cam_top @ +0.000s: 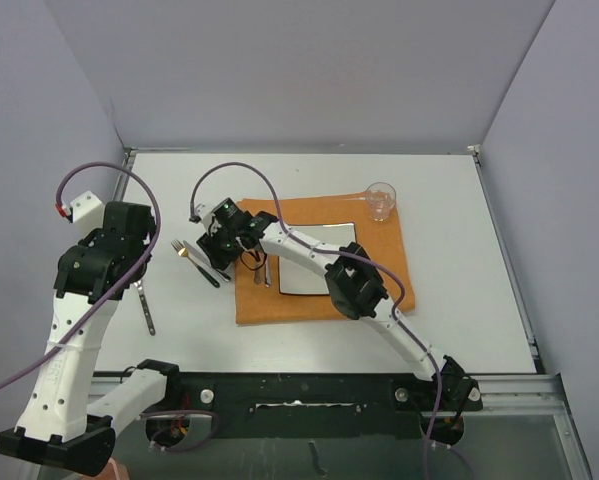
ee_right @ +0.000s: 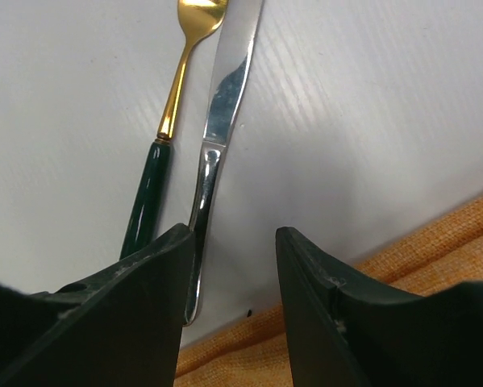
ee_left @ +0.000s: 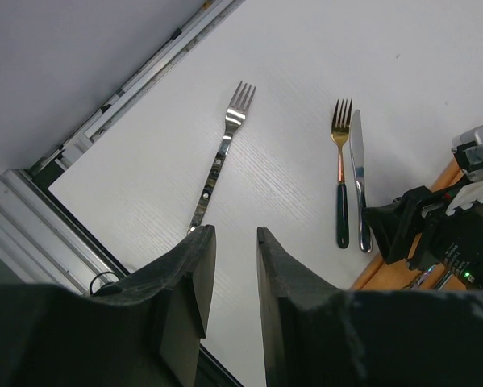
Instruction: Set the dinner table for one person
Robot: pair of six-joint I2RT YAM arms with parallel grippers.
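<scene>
My right gripper is open, low over a silver knife point(ee_right: 222, 113), its left finger at the knife's handle. A gold fork with green handle point(ee_right: 151, 181) lies beside the knife, left of the orange placemat point(cam_top: 289, 315). My left gripper hangs above the table at the left, its fingers apart with nothing between; a steel fork point(ee_left: 211, 173) lies in its view. A square white plate point(cam_top: 314, 275) sits on the placemat, with more cutlery point(cam_top: 267, 275) left of it, partly hidden by the right arm.
A clear glass point(cam_top: 380, 200) stands at the placemat's back right corner. The white table point(cam_top: 459, 260) is clear at the right. Metal rails and grey walls bound it.
</scene>
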